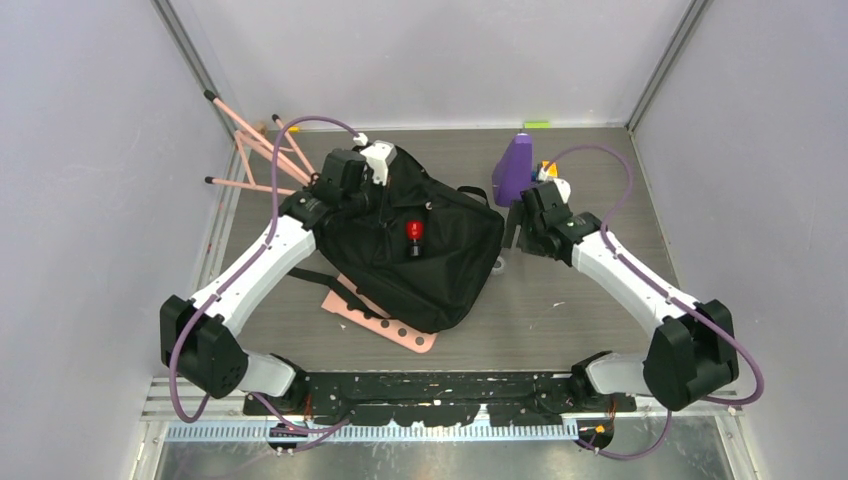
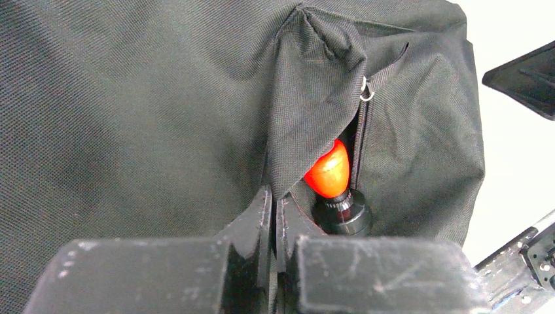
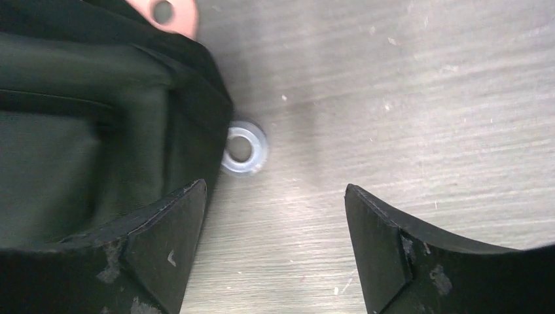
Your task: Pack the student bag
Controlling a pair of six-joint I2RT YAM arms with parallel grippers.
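Observation:
The black bag [image 1: 420,280] lies in the middle of the table. A red and black object [image 1: 415,237] sits in its opening, also seen partly under fabric in the left wrist view [image 2: 327,171]. My left gripper is shut on a fold of the bag's fabric above it. My right gripper is open, beside the bag's right edge above the table, with nothing between its fingers. A clear ring [image 3: 242,147] lies at that edge.
A purple object [image 1: 512,170] and a partly hidden yellow toy [image 1: 549,170] stand back right. Pink rods [image 1: 255,140] lie back left, and a pink perforated plate [image 1: 370,325] pokes from under the bag. The front right table is clear.

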